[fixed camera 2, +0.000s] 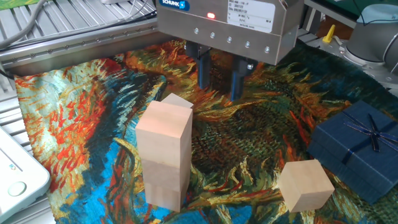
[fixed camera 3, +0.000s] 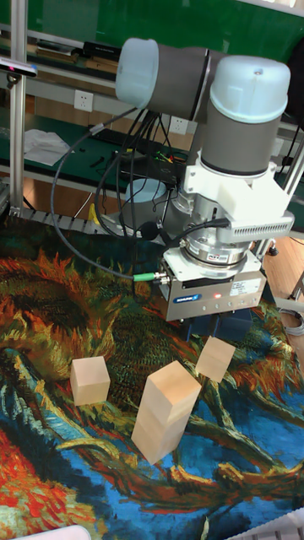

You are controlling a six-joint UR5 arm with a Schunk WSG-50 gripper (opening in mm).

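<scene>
A tall stack of pale wooden blocks (fixed camera 2: 163, 155) stands upright on the patterned cloth, left of centre in exterior view 2. A single wooden cube (fixed camera 2: 306, 185) rests to its right, near the front. Behind the stack, another wooden block (fixed camera 3: 217, 360) shows plainly in exterior view 3, but only its pale top peeks out in exterior view 2. My gripper (fixed camera 2: 220, 86) hangs beyond the stack and to its right, pointing down. Its two dark fingers (fixed camera 2: 203, 73) are apart, with nothing visible between them. In exterior view 3, the gripper's body is above and behind the single block.
A blue gift box (fixed camera 2: 360, 146) with a dark ribbon sits at the right. A white device (fixed camera 2: 22, 177) borders the cloth at the left, and a metal rail (fixed camera 2: 93, 46) runs along the back. Cloth between the stack and the cube is clear.
</scene>
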